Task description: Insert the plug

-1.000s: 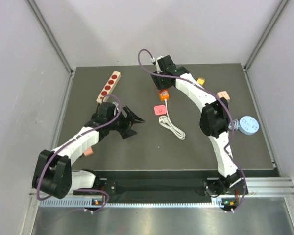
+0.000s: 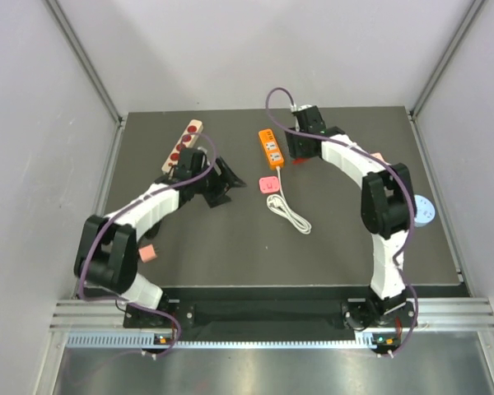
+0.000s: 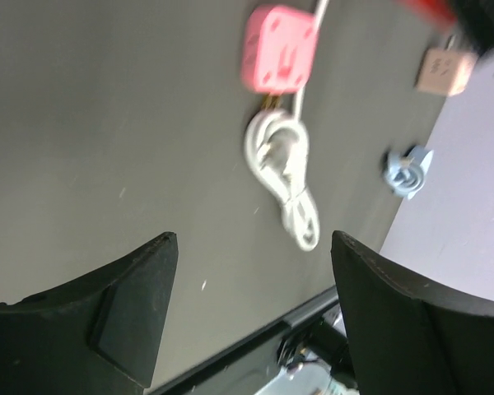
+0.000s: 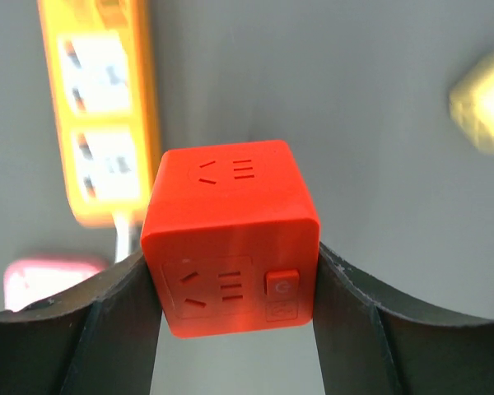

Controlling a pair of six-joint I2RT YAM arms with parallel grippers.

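Observation:
A red cube socket with outlets and a switch fills the middle of the right wrist view, between the fingers of my right gripper; whether they grip it is hard to tell. An orange power strip with a white cable lies just left of it. A pink block sits below the strip, above a coiled white cable. A plug with metal prongs beside that coil shows in the left wrist view. My left gripper is open and empty, over bare table left of the pink block.
A wooden strip with red discs lies at the back left. A pale blue round object is at the right, a small pink block at the front left. The front middle of the table is clear.
My right arm has moved right, off the orange strip, with the red cube now showing beneath it. My left arm has shifted slightly up in the top view.

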